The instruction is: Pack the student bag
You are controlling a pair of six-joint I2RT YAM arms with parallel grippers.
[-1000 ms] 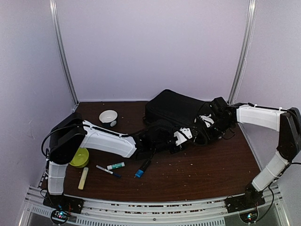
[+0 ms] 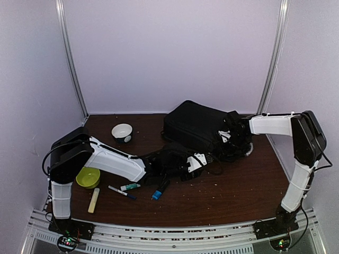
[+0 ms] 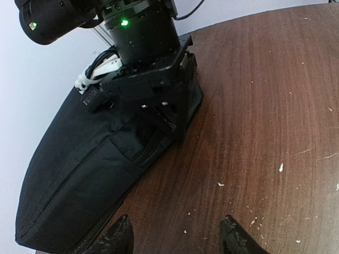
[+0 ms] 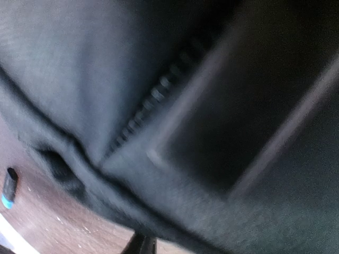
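The black bag (image 2: 193, 121) lies at the back right of the table, long and soft-sided; its zipper (image 4: 145, 108) fills much of the right wrist view, blurred. My left gripper hangs over bare wood in front of the bag, fingers apart with nothing between them. My right gripper (image 2: 228, 137) is right at the bag's front right part; its fingers are mostly hidden in its own wrist view, so its state is unclear.
A white bowl (image 2: 122, 128) and a yellow bowl (image 2: 88, 180) sit at the left. A glue stick (image 2: 130, 187), pen (image 2: 121, 192), blue-ended marker (image 2: 160, 189) and pale bar (image 2: 94, 201) lie at the front. The front right is clear.
The right arm has moved left along the bag. The left arm has shifted slightly left and toward the front since a second ago. The small items are unmoved.
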